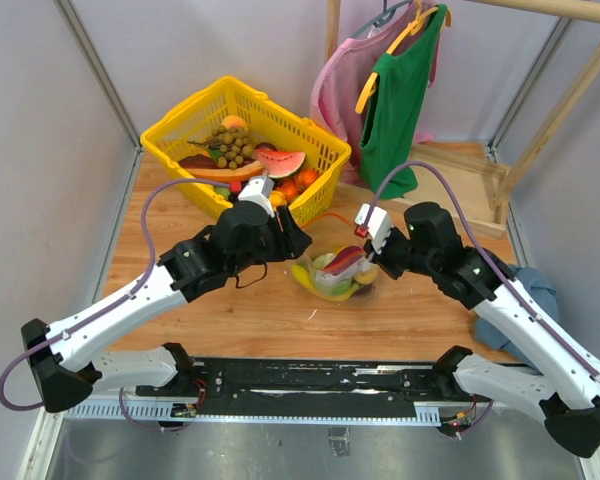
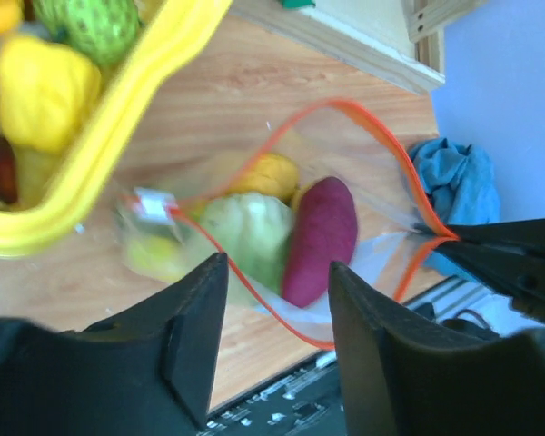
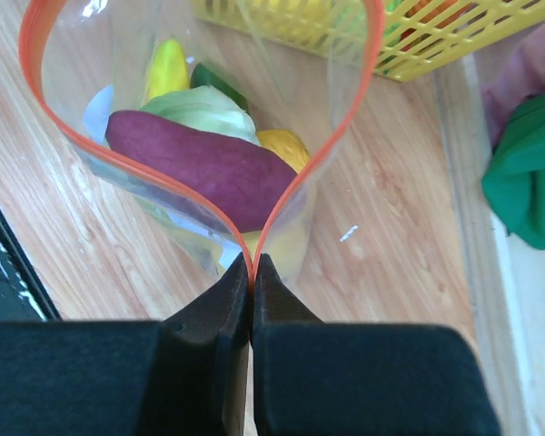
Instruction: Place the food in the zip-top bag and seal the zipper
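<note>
The clear zip top bag (image 1: 334,280) with orange rim stands mid-table, holding a purple eggplant (image 3: 200,168), pale cabbage (image 2: 241,232) and yellow items. My right gripper is shut on the bag's rim, where the orange edges meet between its fingertips. My left gripper hangs over the bag's left side, above and behind it in the top view, open with nothing seen held between its fingers.
The yellow basket (image 1: 160,145) of mixed produce stands behind the bag. A wooden rack with hanging clothes (image 1: 400,120) is at back right; a blue cloth (image 1: 520,310) lies right. The front left table is clear.
</note>
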